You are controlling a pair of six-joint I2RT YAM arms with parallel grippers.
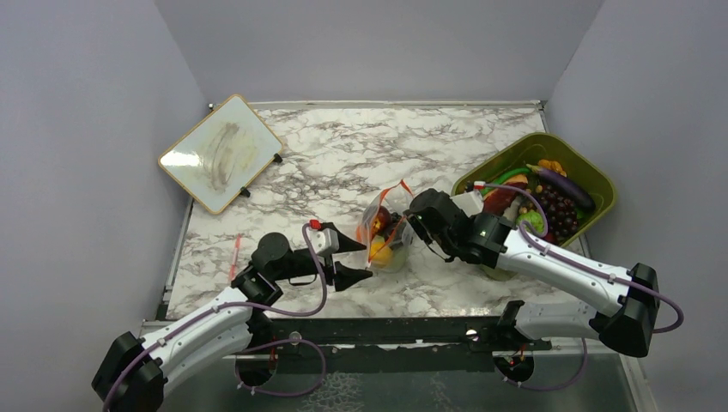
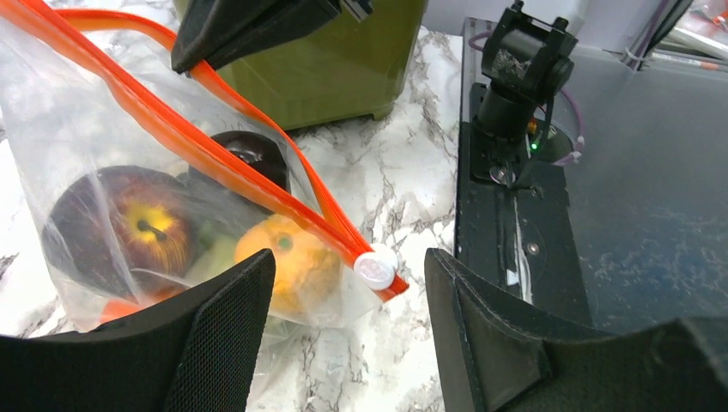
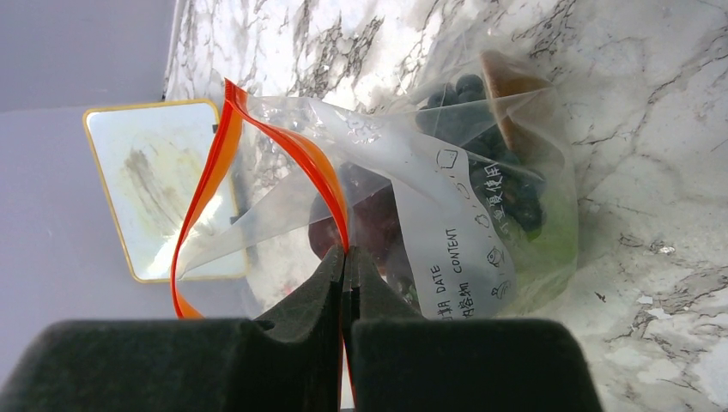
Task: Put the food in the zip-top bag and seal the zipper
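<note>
A clear zip top bag (image 1: 397, 206) with an orange zipper rim stands mid-table, its mouth open. Inside it are a dark red-and-yellow fruit (image 2: 142, 225), a yellow-orange fruit (image 2: 290, 257) and dark berries (image 3: 521, 199). My right gripper is shut on the bag's orange rim, seen clearly in the right wrist view. My left gripper stands open at the near end of the rim. Between its fingers, in the left wrist view, appears the white zipper slider (image 2: 375, 269) at the rim's corner; neither finger visibly grips it.
A green bin (image 1: 605, 182) of several fruits and vegetables is at the right. A gold-framed whiteboard (image 1: 221, 154) lies at the back left, and a red-tipped pen (image 1: 236, 249) at the left. The back middle of the marble table (image 1: 369, 137) is clear.
</note>
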